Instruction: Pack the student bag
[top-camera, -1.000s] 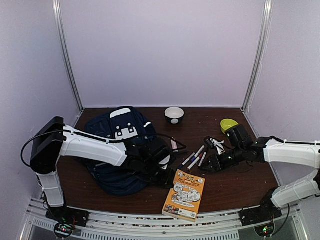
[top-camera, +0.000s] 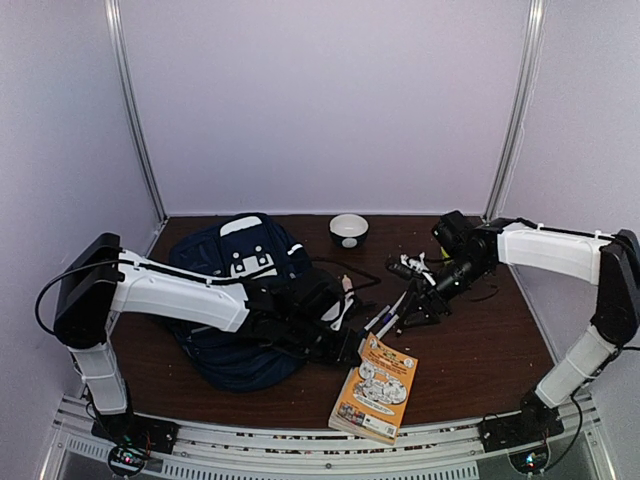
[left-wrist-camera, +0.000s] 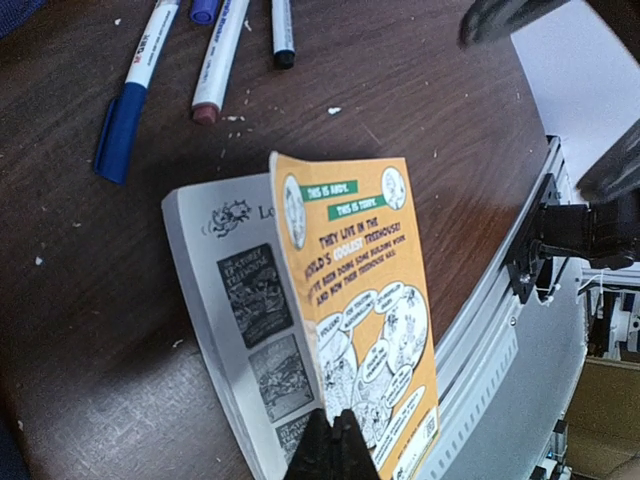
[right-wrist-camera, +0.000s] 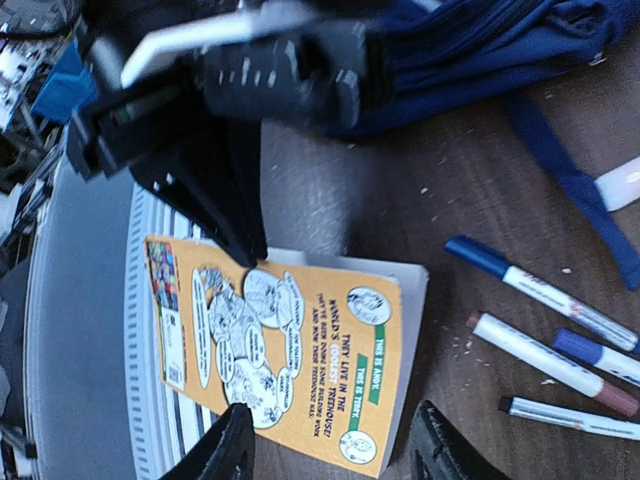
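Note:
The orange comic book (top-camera: 373, 390) lies at the table's front edge, cover slightly lifted in the left wrist view (left-wrist-camera: 370, 280). My left gripper is shut at the book's left long edge. My right gripper is over the table, right of the book in the top view, its fingers apart and nothing seen between them. Several markers (right-wrist-camera: 545, 305) lie beside the book's far end. The navy backpack (top-camera: 220, 350) lies on the left, partly hidden under my left arm.
A white-and-black bowl (top-camera: 348, 230) stands at the back. A yellow bowl at the right is mostly hidden by my right arm. The table's front right is clear.
My right arm has risen and moved toward the back. The book has shifted slightly right from a second ago; my left arm has barely moved.

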